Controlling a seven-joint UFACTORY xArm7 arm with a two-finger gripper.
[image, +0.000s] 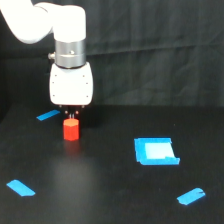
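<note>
A small red block (70, 132) stands on the dark table at the left. My gripper (70, 113) points straight down at it, with the dark fingers at the block's upper end. The fingers are small and dark against the black background, so whether they are open or closed around the block is unclear. No gap shows between the block and the table.
A blue-taped square with a white middle (158, 151) lies to the right. Blue tape strips mark the table at the front left (20, 188), front right (191, 196) and back left (48, 115). Bare table lies between the block and the square.
</note>
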